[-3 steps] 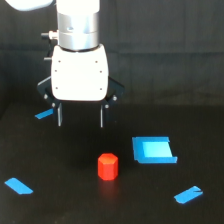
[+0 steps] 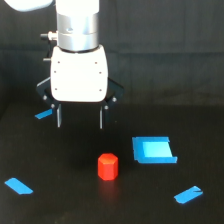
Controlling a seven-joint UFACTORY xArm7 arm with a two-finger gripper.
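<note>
A small red block (image 2: 108,166) with an angular outline sits on the black table, low in the middle of the view. My gripper (image 2: 80,127) hangs above and to the left of it in the image, pointing down. Its two thin fingers stand wide apart with nothing between them, so it is open. To the right of the block, a blue-edged square (image 2: 154,150) with a paler inside is marked on the table.
Blue strips lie on the table: one at the front left (image 2: 18,186), one at the front right (image 2: 188,195), and another strip (image 2: 44,114) behind on the left. The dark surface between them is clear except for the red block and the marked square. A dark curtain (image 2: 165,60) hangs behind.
</note>
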